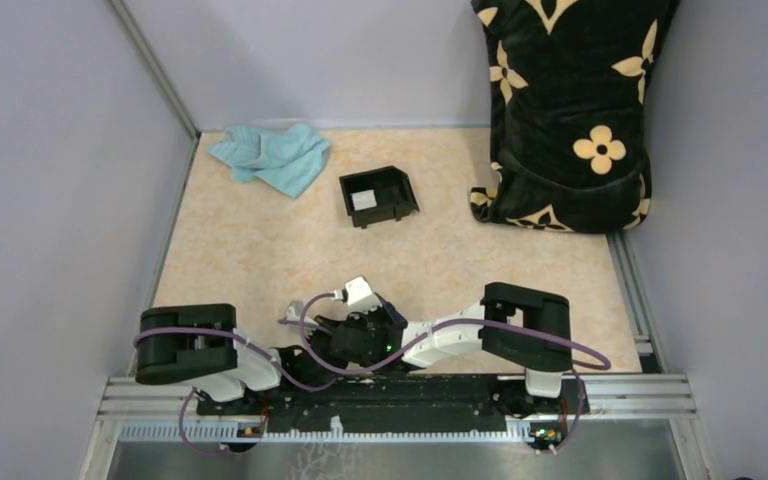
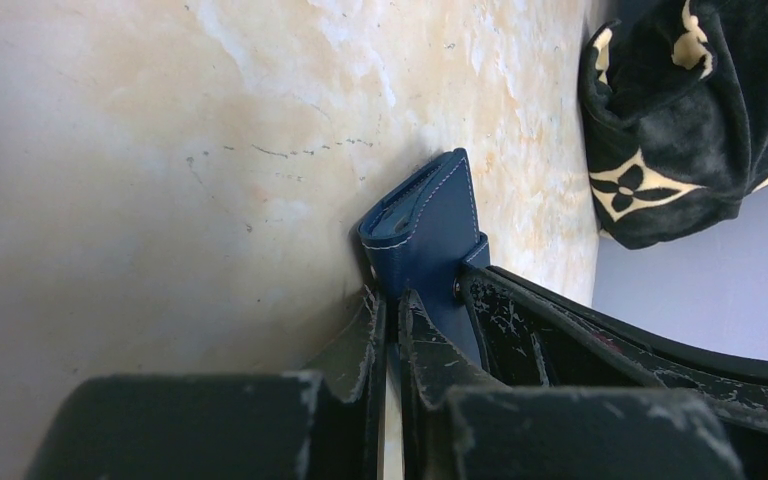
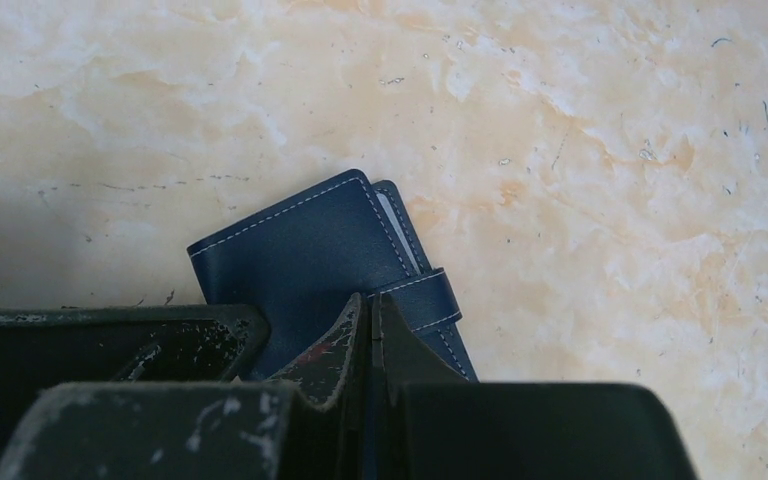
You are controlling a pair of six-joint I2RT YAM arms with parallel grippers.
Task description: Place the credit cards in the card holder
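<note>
Dark blue with pale stitching, the card holder (image 2: 430,235) shows in the left wrist view, where my left gripper is shut on its near edge. From the right wrist view, the card holder (image 3: 295,240) shows its front face and a snap strap (image 3: 422,300); a pale strip, perhaps a card edge, lies between its covers. My right gripper is shut over that face close to the strap, with nothing seen between its fingertips. Whether it touches the leather I cannot tell. From above, the arms hide most of the holder. No loose card shows clearly.
A black open box (image 1: 392,205) with a white patch inside sits mid-table at the back. Left of it lies a blue cloth (image 1: 275,157); a black patterned cushion (image 1: 570,120) leans at the back right. The table between box and arms is bare.
</note>
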